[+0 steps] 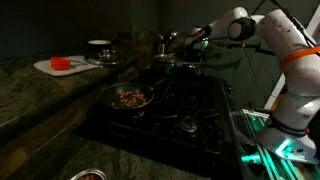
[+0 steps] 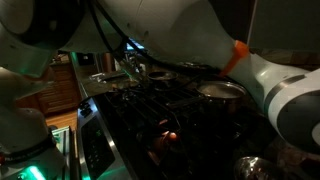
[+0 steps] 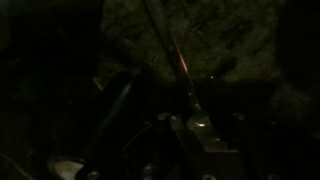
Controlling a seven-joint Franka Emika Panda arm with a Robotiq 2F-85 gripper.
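Note:
At the far end of the counter, my gripper reaches down from the outstretched arm, small and dark in exterior view 1. The wrist view is very dim. A long, thin metal utensil runs down through its middle, over a speckled counter, towards the dark gripper parts at the bottom. Whether the fingers touch the utensil, and how wide the fingers stand, is too dark to make out.
A pan with pieces of food sits on the black stove. Behind it on the counter are a white board with a red object and a pot. A small bowl stands at the near edge.

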